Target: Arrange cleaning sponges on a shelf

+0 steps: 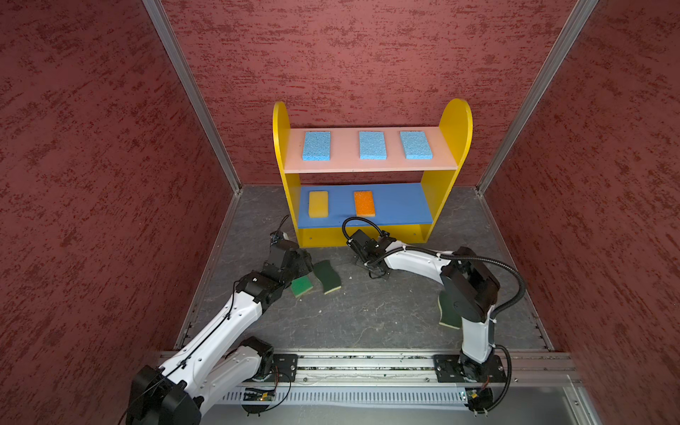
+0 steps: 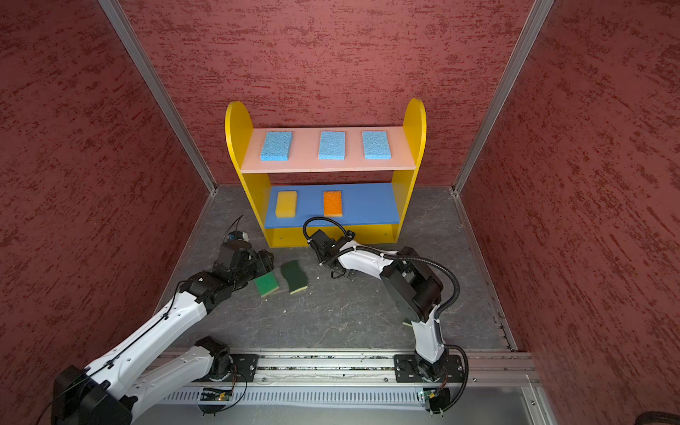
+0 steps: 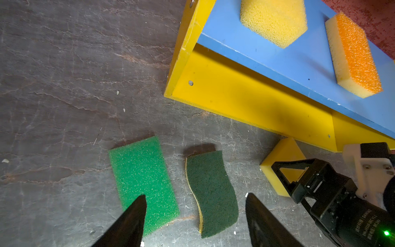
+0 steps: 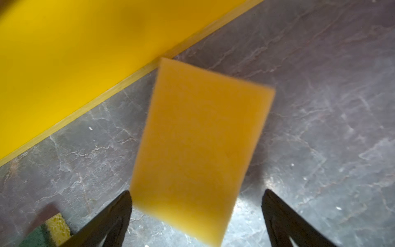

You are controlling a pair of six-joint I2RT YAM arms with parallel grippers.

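Observation:
Right gripper is open, close over a yellow sponge (image 4: 197, 144) on the floor at the shelf's front base. Left gripper stands open above the floor, over a bright green sponge (image 3: 144, 181) and a wavy dark green sponge (image 3: 209, 189). On the blue lower shelf (image 1: 396, 202) lie a yellow sponge (image 1: 318, 204) and an orange sponge (image 1: 364, 203). The pink upper shelf (image 1: 340, 139) holds three blue sponges (image 1: 372, 145).
Another dark green sponge (image 1: 448, 311) lies at the front right, partly behind the right arm. The blue shelf's right part is clear. Red walls (image 1: 581, 212) enclose the floor.

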